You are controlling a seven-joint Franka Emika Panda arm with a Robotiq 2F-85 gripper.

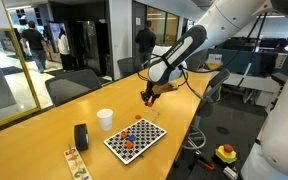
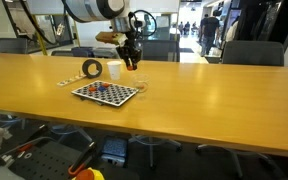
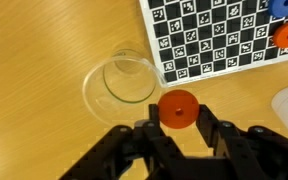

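My gripper is shut on an orange round piece (image 3: 178, 109), held above the tabletop by the near edge of the checkered board (image 3: 222, 70). To the left of the held piece in the wrist view stands a clear, empty-looking cup (image 3: 124, 84), faint in exterior view 2. A blue piece (image 3: 283, 7) and two other orange pieces (image 3: 287, 35) rest on the board. From exterior view 1, the gripper (image 1: 151, 97) hangs beyond the board's far right corner, well above the table.
A white cup (image 1: 105, 119) stands behind the board (image 1: 121, 149). Left of it are a black ring-shaped roll (image 2: 91, 68) and a pale strip with small items (image 1: 76, 165). In exterior view 2, the right part of the table (image 2: 224, 105) is bare.
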